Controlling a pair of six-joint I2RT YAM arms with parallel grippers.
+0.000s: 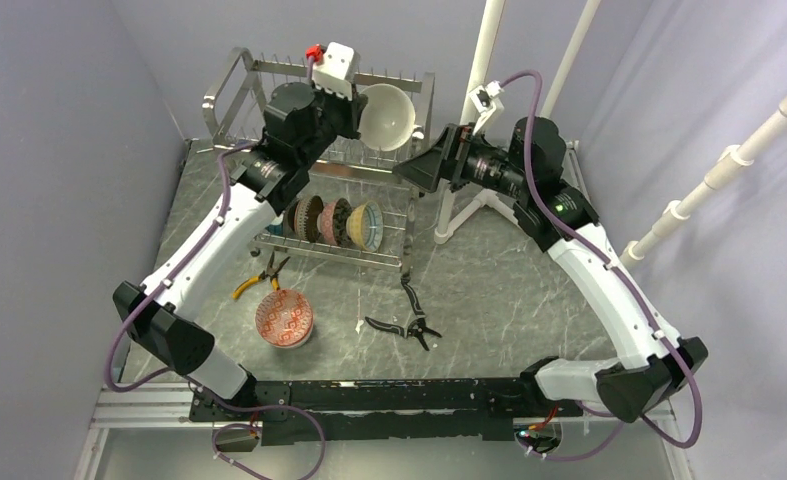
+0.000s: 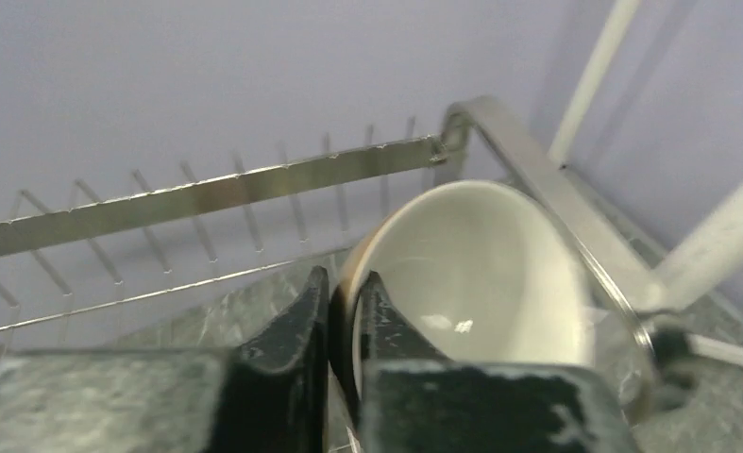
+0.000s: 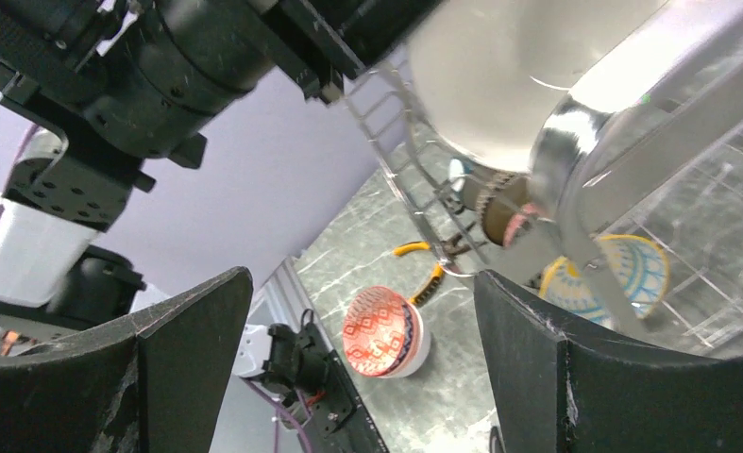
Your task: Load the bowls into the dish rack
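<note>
My left gripper is shut on the rim of a cream bowl [image 2: 466, 255], held at the right end of the rack's upper tier [image 1: 414, 90]. In the top view the bowl [image 1: 387, 117] shows its inside upward. My right gripper is open and empty, just right of and below that bowl. Several patterned bowls [image 1: 366, 225] stand on edge in the lower tier. A red-patterned bowl [image 1: 285, 317], with another beneath it, sits on the floor front left of the rack.
Yellow-handled pliers [image 1: 245, 285] and black shears [image 1: 389, 326] lie in front of the rack. White pipes [image 1: 449, 205] stand to its right. Grey floor at the right front is clear.
</note>
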